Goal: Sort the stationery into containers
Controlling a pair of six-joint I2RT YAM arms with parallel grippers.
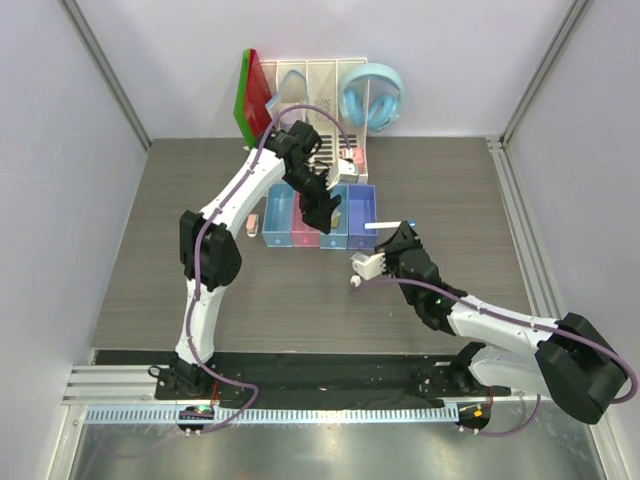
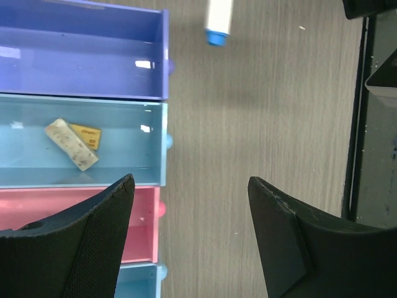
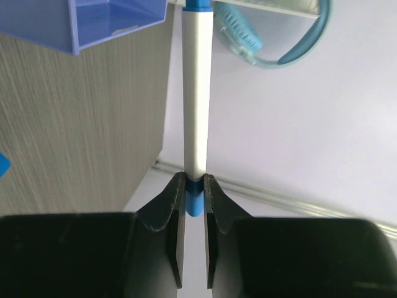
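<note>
My right gripper is shut on a white marker (image 3: 196, 87) with blue ends, held beside the purple bin (image 1: 362, 215) in the top view. In the left wrist view that marker (image 2: 218, 18) shows above the table, right of the purple bin (image 2: 80, 59). My left gripper stands open over the row of bins, nothing between its fingers. A light blue bin (image 2: 133, 149) holds a pale block (image 2: 71, 144) and a yellow piece (image 2: 85, 135); a pink bin (image 2: 142, 223) and another blue bin (image 1: 277, 215) adjoin. An eraser-like item (image 1: 252, 225) lies left of the bins.
Behind the bins stand a white rack (image 1: 325, 80), blue headphones (image 1: 357, 76) and a red-and-green board (image 1: 250, 90). The table (image 1: 300, 300) is clear in front of the bins. A small blue object (image 3: 4, 164) lies on the table in the right wrist view.
</note>
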